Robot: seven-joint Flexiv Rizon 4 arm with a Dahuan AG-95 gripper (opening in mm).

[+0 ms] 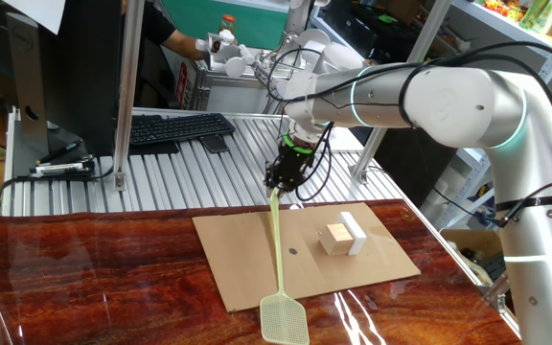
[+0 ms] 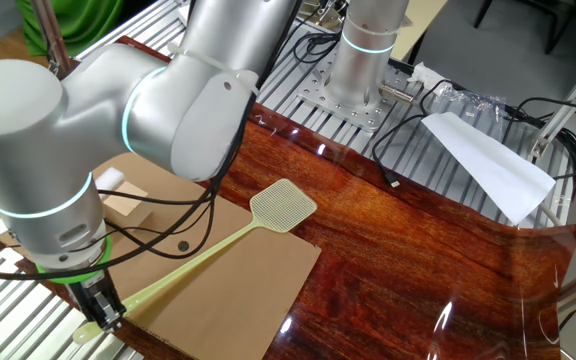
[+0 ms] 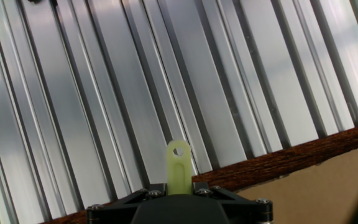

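Observation:
A pale yellow-green fly swatter (image 1: pixel 285 318) is pinched near its handle end by my gripper (image 1: pixel 274 189), its mesh head pointing toward the front of the table. In the wrist view, the handle's tip with its hole (image 3: pixel 179 163) sticks out beyond the gripper, which is shut on it. The second exterior view has the swatter (image 2: pixel 284 206) slanting across the cardboard, its head past the cardboard's edge. Whether the head touches the table is hard to tell.
A wooden block (image 1: pixel 334 240) and a white block (image 1: pixel 353 232) stand together on the cardboard sheet (image 1: pixel 242 273), near a small dark round spot (image 1: pixel 293 251). A keyboard (image 1: pixel 182 128) lies on the ribbed metal surface behind. Bare glossy wood (image 1: pixel 103 278) lies to the left.

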